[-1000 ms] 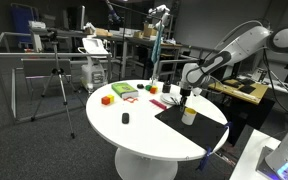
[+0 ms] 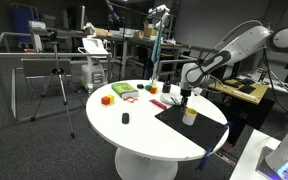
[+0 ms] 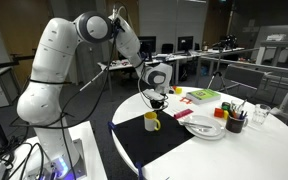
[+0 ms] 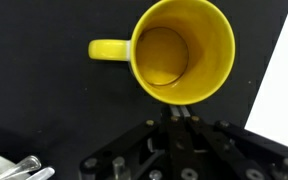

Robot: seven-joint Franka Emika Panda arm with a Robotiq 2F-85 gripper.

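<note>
A mug, yellow inside with a yellow handle, stands upright on the black mat. It looks empty from above in the wrist view. My gripper is shut, its fingertips together right at the mug's rim, on the side away from the top of the picture. Nothing shows between the fingers. Whether they touch the mug I cannot tell. In exterior view 1 the gripper hangs just above and behind the mug; in exterior view 2 it is close above the mug.
Behind the mat lies a white plate with utensils on it. A dark pen cup, a red-and-orange block and a green box stand farther off. A small black object sits alone on the white table, with free room around it.
</note>
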